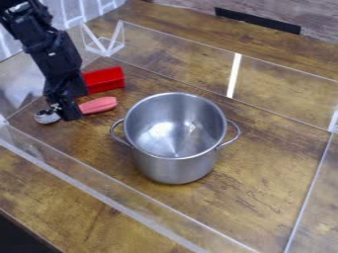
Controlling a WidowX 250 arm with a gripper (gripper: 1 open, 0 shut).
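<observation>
My black gripper [63,109] is at the left, low over the table, its fingers open beside a metal spoon-like head [46,117]. A pink handle [98,105] lies just right of the fingers; whether the two join is hidden by the gripper. A large steel pot [173,138] with two side handles stands upright at the centre, right of my gripper.
A red block-like object [103,80] sits behind the gripper. The wooden table [264,168] is clear to the right and front. A black strip [256,20] lies at the back edge, and clear panels border the area.
</observation>
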